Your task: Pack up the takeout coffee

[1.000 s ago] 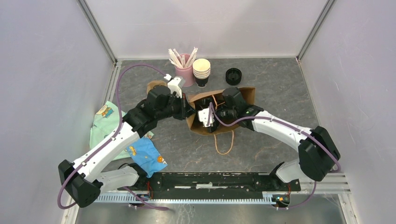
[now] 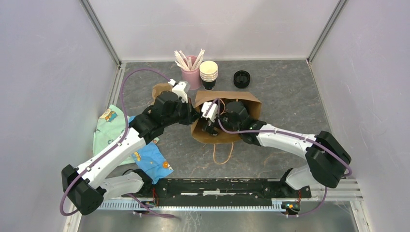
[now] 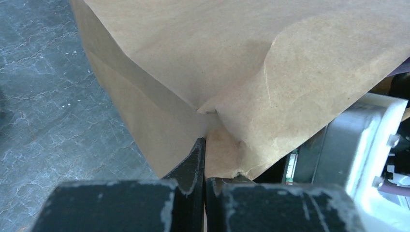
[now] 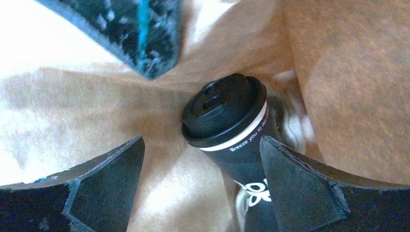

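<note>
A brown paper bag (image 2: 241,99) stands open in the middle of the table. My left gripper is shut on the crumpled edge of the bag (image 3: 314,53) at its left side. My right gripper (image 2: 210,128) is inside the bag, part open; in the right wrist view a black lidded coffee cup (image 4: 227,116) lies tilted in the bag between and beyond its fingers, with white lettering on its side.
A pink holder of straws (image 2: 191,77), stacked cups (image 2: 209,70) and black lids (image 2: 241,79) stand at the back. Green and blue cloths (image 2: 152,162) lie at the left. The right side of the table is clear.
My right arm has shifted within the bag, its wrist moving slightly toward the front, and the bag's opening has changed shape. The left arm is nearly still.
</note>
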